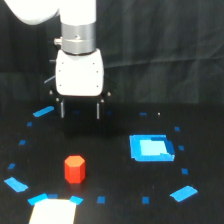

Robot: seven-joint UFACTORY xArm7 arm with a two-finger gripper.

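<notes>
My gripper (80, 108) hangs over the back left of the dark table. Its two thin fingers stand wide apart, so it is open, with nothing between them. A red block with a hexagonal outline (74, 169) lies on the table lower in the view, well in front of the gripper and apart from it. Right of centre lies a blue square (136, 149) with a white patch (153, 147) inside it; whether it has raised walls I cannot tell.
At the front left edge is a pale square (52, 213), cut off by the frame, with blue strips (37, 199) beside it. More blue tape (184, 193) and small blue marks lie scattered about. Between the red block and the blue square the table is clear.
</notes>
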